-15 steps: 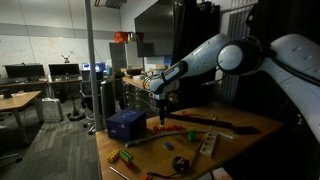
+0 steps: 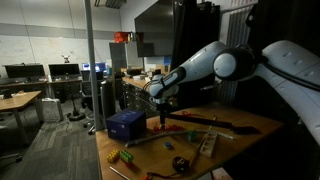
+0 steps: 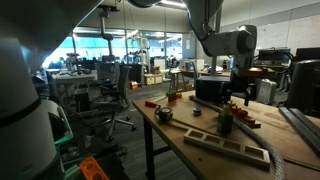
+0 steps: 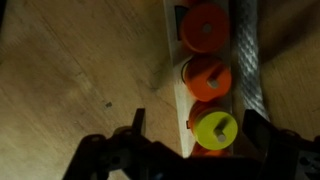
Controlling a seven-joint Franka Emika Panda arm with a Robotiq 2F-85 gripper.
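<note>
In the wrist view my gripper is open, its dark fingers spread at the bottom of the frame. A yellow round piece (image 4: 215, 130) lies between and just beyond them, nearer the right finger. Behind it, orange round pieces (image 4: 206, 76) line up on a pale wooden strip (image 4: 184, 103). In exterior view 1 the gripper (image 2: 161, 118) points down over the table, close to some red pieces (image 2: 172, 127); whether it touches anything cannot be made out.
Beside the strip runs a grey braided rope (image 4: 249, 55). A blue box (image 2: 126, 125) stands on the table's left side in exterior view 1. Bare wood (image 4: 80, 90) fills the left of the wrist view. A slotted wooden frame (image 3: 226, 146) lies near the table's front edge.
The arm's elbow has come down slightly and shifted a little left in exterior view 1. The gripper end stays nearly in place, and the table objects look unmoved.
</note>
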